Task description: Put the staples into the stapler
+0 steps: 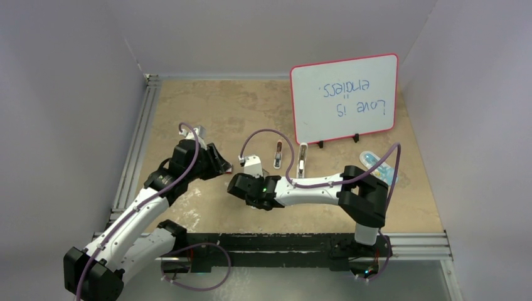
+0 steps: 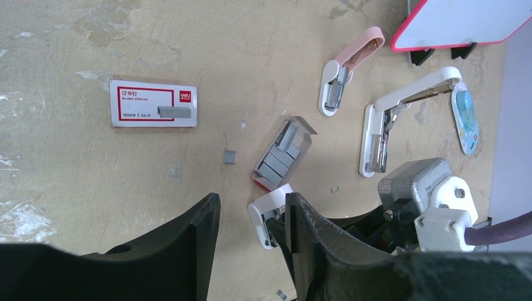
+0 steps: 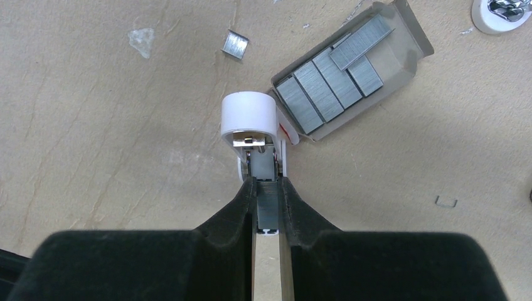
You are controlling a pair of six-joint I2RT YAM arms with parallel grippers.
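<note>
A small white stapler [image 3: 249,116] stands with its top raised and its metal channel showing. My right gripper is shut on a grey staple strip [image 3: 268,204], which lines up with that channel. Whether the strip rests in the channel or just above it I cannot tell. From the left wrist view, the same stapler [image 2: 268,204] shows only partly, behind a finger. My left gripper hangs open to the left of it, nothing between its fingers. An opened box of staples [image 3: 404,66] holds several strips and touches the stapler's upper right side.
A closed staple box [image 2: 154,88] has a strip of staples printed on top. A short staple piece [image 3: 235,44] lies loose. Further right are a pink stapler [image 2: 362,47], a larger white stapler [image 2: 414,91], a blue-and-white item [image 2: 465,119] and a whiteboard [image 1: 345,97]. The table's left side is mostly free.
</note>
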